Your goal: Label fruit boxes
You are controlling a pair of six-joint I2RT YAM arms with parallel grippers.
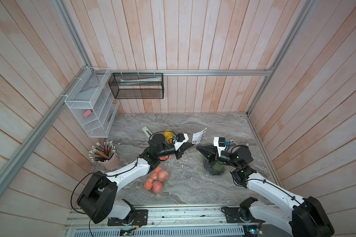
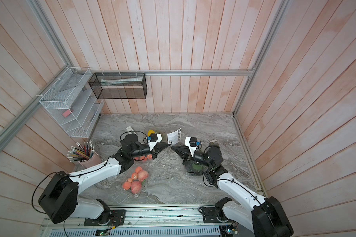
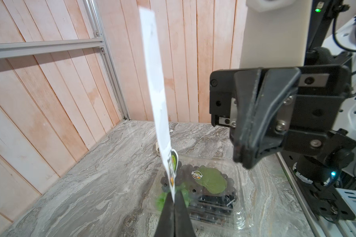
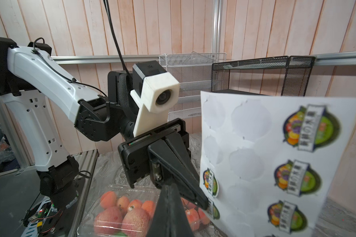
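My left gripper point(image 1: 192, 145) is shut on the lower edge of a white label sheet point(image 4: 260, 158), which stands up above its fingertips. The sheet bears several round fruit labels and blank circles. One label point(image 3: 174, 159) seems to stand slightly off the sheet's face. Facing it, my right gripper point(image 1: 197, 147) is shut, with nothing visible between its fingers, a small gap from the sheet. Below the right arm is a clear box of dark grapes point(image 3: 213, 197) with a label point(image 3: 196, 175) on its lid. A clear box of peach-coloured fruit point(image 4: 122, 213) lies below the left arm.
Behind the left gripper sits some yellow fruit point(image 1: 168, 134), with orange-red fruit point(image 4: 193, 217) nearer. A pen cup point(image 1: 110, 162) stands at the left; wire racks point(image 1: 89, 106) and a black basket point(image 1: 136, 90) hang behind. The back middle of the table is clear.
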